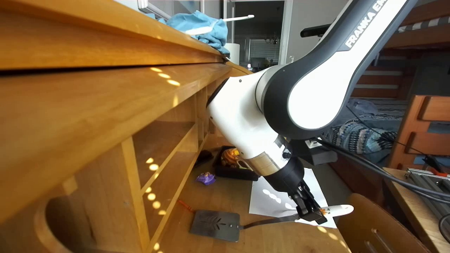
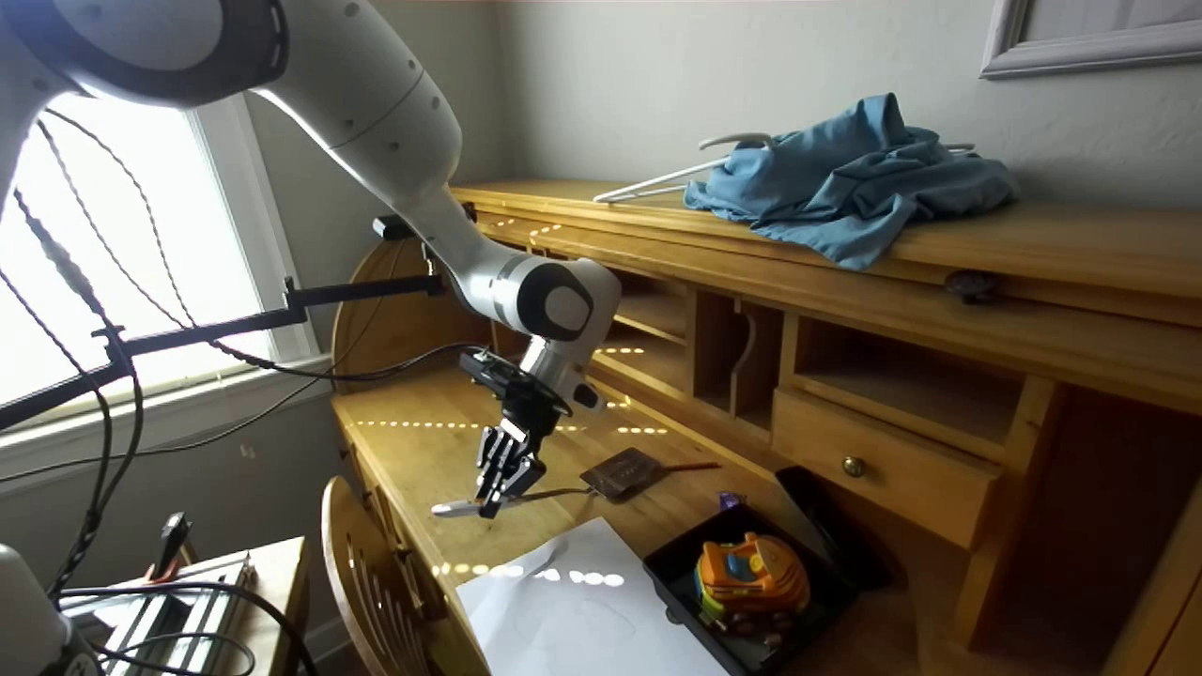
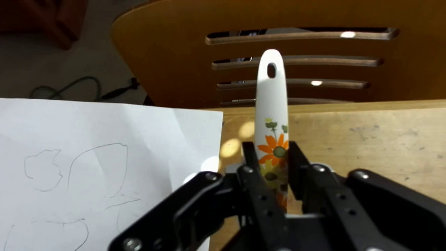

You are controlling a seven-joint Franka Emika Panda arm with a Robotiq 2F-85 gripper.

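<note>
My gripper is shut on the white, flower-patterned handle of a spatula (image 3: 270, 96). In exterior view 1 the spatula's dark slotted blade (image 1: 216, 225) points toward the shelves, low over the desk; whether it touches the wood I cannot tell. The handle's end sticks out past the fingers toward the chair. From the other side, in exterior view 2, my gripper (image 2: 496, 496) grips the handle, with the blade (image 2: 622, 473) close to a reddish stick (image 2: 689, 467) on the desk. The blade is out of the wrist view.
White paper with pencil lines (image 3: 96, 167) lies beside the gripper. A black tray (image 2: 665, 560) holds an orange toy (image 2: 752, 575); a purple item (image 1: 206, 178) lies near it. Shelves (image 1: 168, 168) border the desk on one side, a wooden chair (image 3: 175, 54) on the other.
</note>
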